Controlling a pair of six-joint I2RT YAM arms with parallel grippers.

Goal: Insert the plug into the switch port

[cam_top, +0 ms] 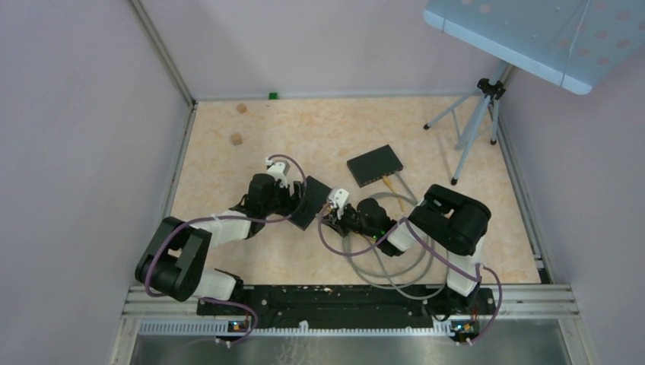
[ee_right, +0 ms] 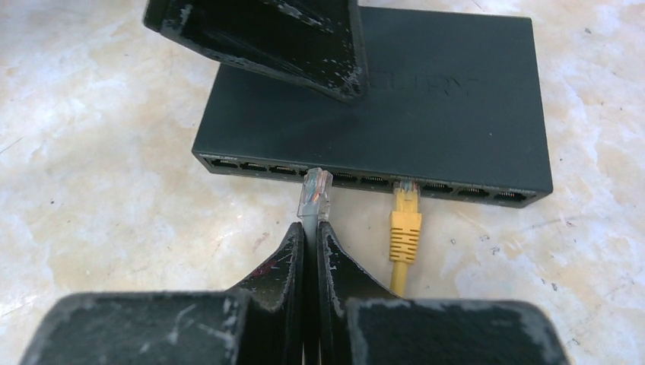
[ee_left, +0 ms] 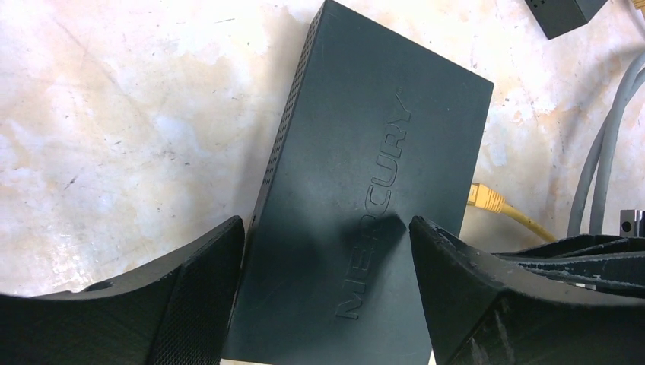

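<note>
A dark MERCURY switch (cam_top: 312, 194) lies between the grippers; in the left wrist view its lid (ee_left: 365, 152) fills the middle. My left gripper is part open over that switch, fingers toward its two sides. In the right wrist view the switch (ee_right: 449, 106) shows its row of ports, with a yellow plug (ee_right: 405, 228) in one. My right gripper is shut on a grey cable, its clear plug (ee_right: 316, 190) at the port row, left of the yellow one. Whether it is inside a port is unclear.
A second dark box (cam_top: 374, 163) lies behind to the right. Grey cable coils lie under the right arm. A tripod (cam_top: 471, 129) stands at back right; small wooden blocks (cam_top: 236, 139) lie at back left. The back middle is clear.
</note>
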